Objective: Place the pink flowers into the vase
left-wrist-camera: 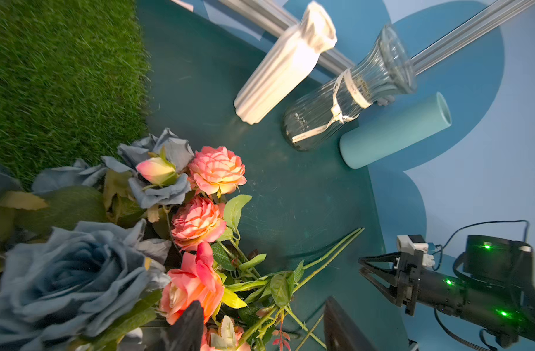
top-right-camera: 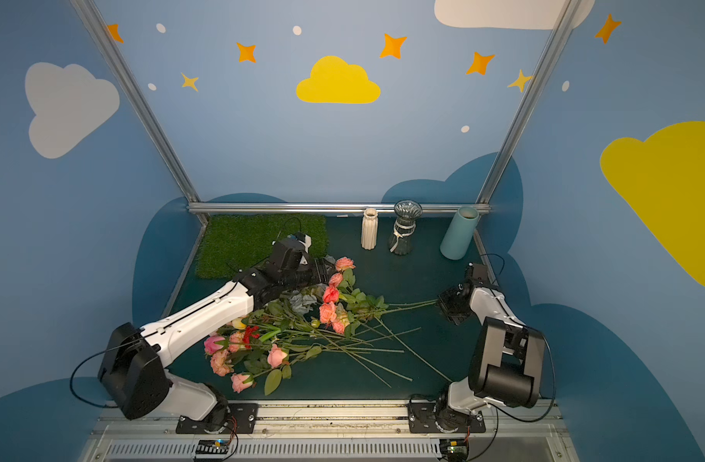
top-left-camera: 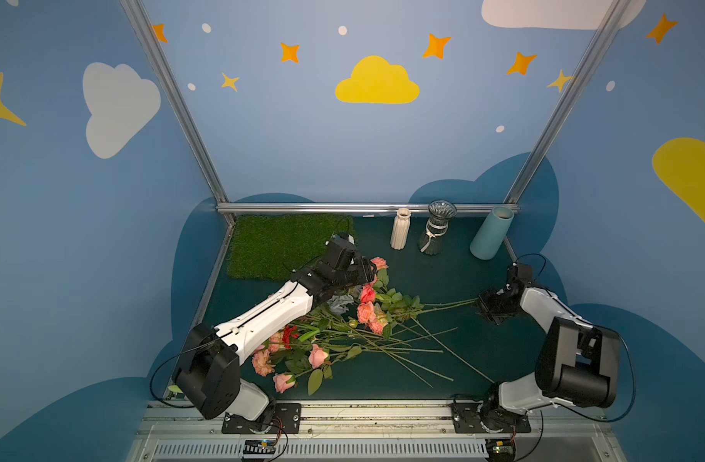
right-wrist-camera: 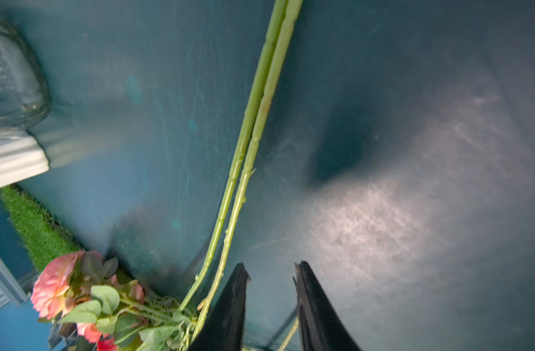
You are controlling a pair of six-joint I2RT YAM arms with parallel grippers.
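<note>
Pink flowers lie on the table in a loose pile: coral-pink roses (left-wrist-camera: 198,222) at its right side, paler pink ones (top-left-camera: 284,382) at the front. Several green stems (right-wrist-camera: 244,158) stretch right from it. My left gripper hovers over the flower heads, its fingers apart; it shows nothing held. Near the stem ends, my right gripper is parted too, with bare table between its fingertips and the stems off to one side. Three upright vases stand at the back: white ribbed (top-left-camera: 400,229), clear glass (top-left-camera: 437,227) and teal (top-left-camera: 492,233).
Blue-grey roses (left-wrist-camera: 80,275) lie under and beside my left gripper. A grass mat (top-left-camera: 287,245) fills the back left. Bare table (top-left-camera: 437,281) separates the pile from the vases. The left arm covers the table's front left corner.
</note>
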